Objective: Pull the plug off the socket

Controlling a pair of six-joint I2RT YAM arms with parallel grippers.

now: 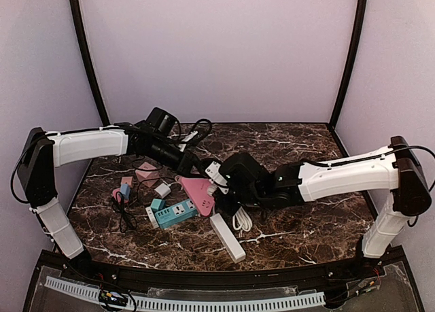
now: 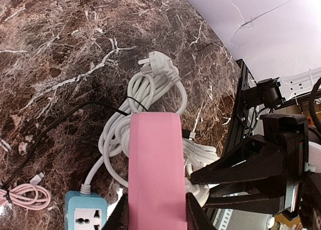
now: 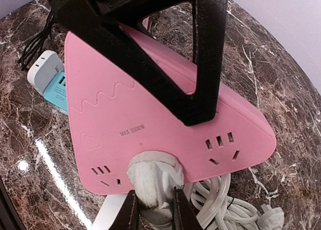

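Observation:
The triangular pink socket is held up by my left gripper, which is shut on its body. In the right wrist view, the socket's face is turned toward the camera, with the left gripper's black fingers across its upper part. A white plug sits against the lower edge of that face; its prongs are hidden. My right gripper is shut on the plug's body. Seen from the left wrist, the right gripper's fingers lie just right of the socket, around the white plug.
Bundled white cable with its own plug lies on the table beneath. A blue power strip, a long white strip and a black cable are close by. The right rear of the table is clear.

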